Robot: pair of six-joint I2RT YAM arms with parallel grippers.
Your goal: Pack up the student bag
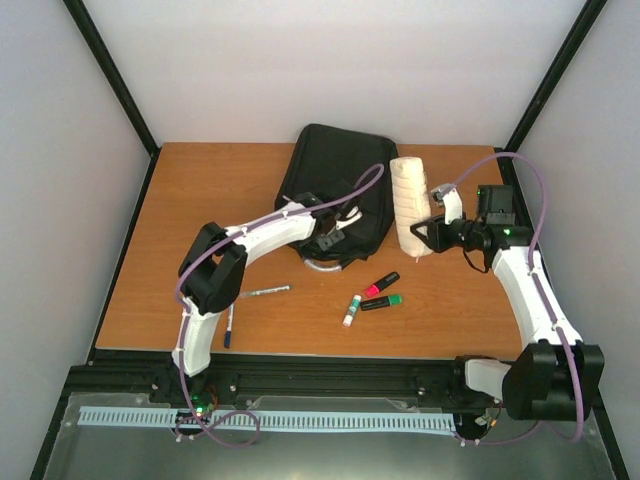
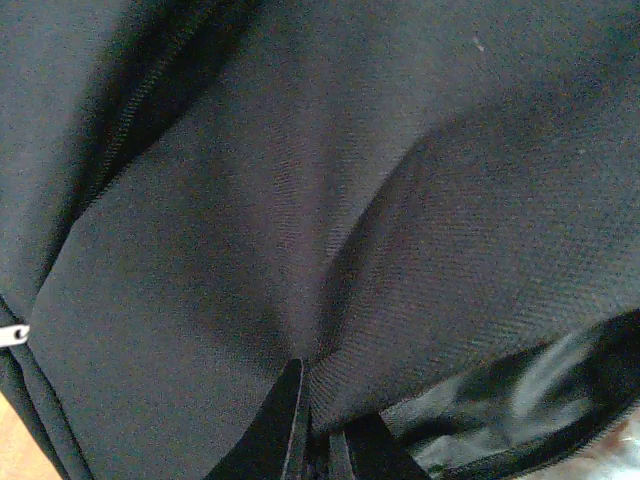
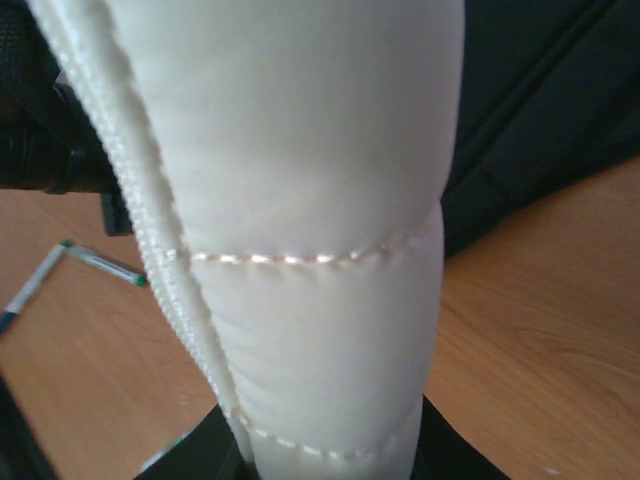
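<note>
The black bag [image 1: 340, 155] lies flat toward the back of the table. My left gripper is shut on a fold of the bag's fabric, which rises in a ridge from between its fingertips. Zipper edges run along the bag in the left wrist view. To the right of the bag, the cream quilted roll [image 1: 411, 190] is held by my right gripper [image 1: 420, 232] near its lower end. That roll [image 3: 300, 190] fills the middle of the right wrist view and hides part of the bag behind it.
A clear item [image 1: 322, 266] pokes out at the bag's near end. In front lie a pink-capped marker [image 1: 383, 284], a green-capped marker [image 1: 381, 302] and a glue stick [image 1: 352, 310]. Two pens, one pale [image 1: 265, 291] and one blue-capped [image 1: 229, 325], lie left. The table's front right is clear.
</note>
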